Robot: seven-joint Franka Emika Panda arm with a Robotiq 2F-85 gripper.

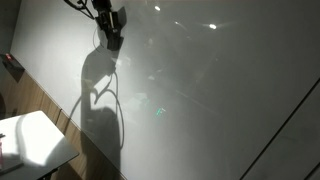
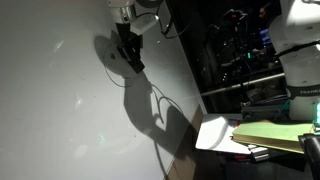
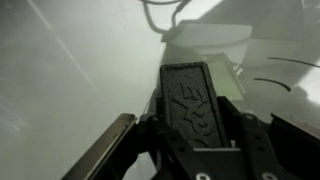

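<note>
A black eraser-like block [image 3: 190, 90] with raised lettering stands out in the middle of the wrist view. My gripper is shut on it, one finger along each side. Behind the block spreads a glossy whiteboard [image 3: 75, 75], with short dark strokes to the right of the block. In exterior view 1 the gripper [image 1: 112, 40] is near the top left of the board; exterior view 2 shows the gripper [image 2: 134, 62] close to the board too. Whether the block touches the surface I cannot tell.
A small green mark [image 1: 160, 112] is on the board, away from the arm. Below the board at the left stands a white table [image 1: 38, 140]. In exterior view 2 a green-topped surface [image 2: 270, 133] is at the right. Much of the board is clear.
</note>
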